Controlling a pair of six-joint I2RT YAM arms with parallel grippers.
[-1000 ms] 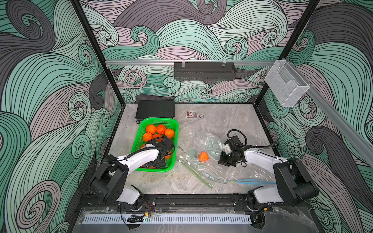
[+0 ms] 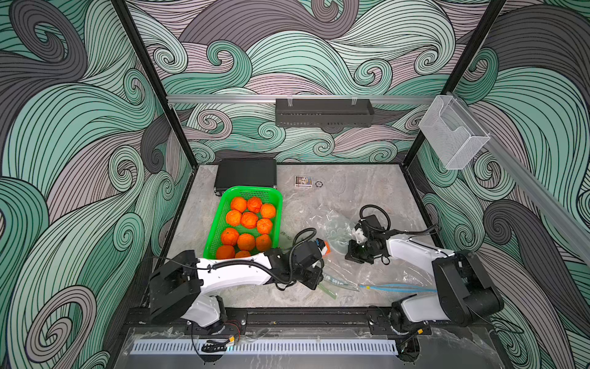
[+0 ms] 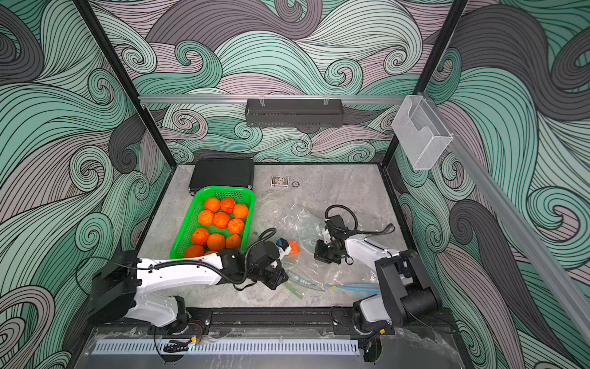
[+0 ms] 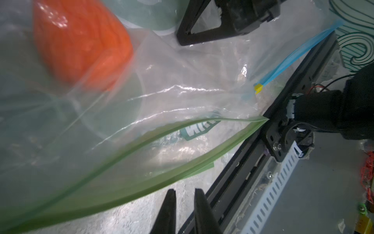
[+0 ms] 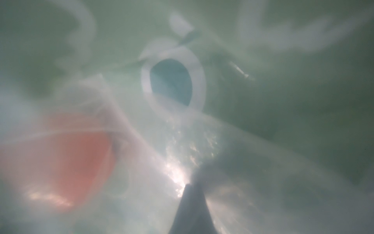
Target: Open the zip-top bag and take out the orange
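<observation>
An orange (image 4: 83,46) lies inside the clear plastic bag (image 4: 175,101); in the top left view only a bit of the orange (image 2: 325,247) shows beside the left arm. Green strips (image 4: 155,189) along the bag's edge bow apart in the left wrist view. Over that edge hangs my left gripper, its fingers a narrow gap apart with nothing visible between them. My right gripper is shut, and hazy film fills its wrist view, with the orange blurred at left. From above, the right gripper (image 2: 355,255) sits low among the film, right of the orange.
A green basket (image 2: 277,215) with several oranges stands at left, a black case (image 2: 245,174) behind it. A blue strip (image 2: 396,287) runs along the front right. A small card (image 2: 303,181) lies at the back, where the table is mostly clear.
My left arm has swung from over the basket rightward to above the bag, now covering part of the orange. The right arm and the bag look unmoved.
</observation>
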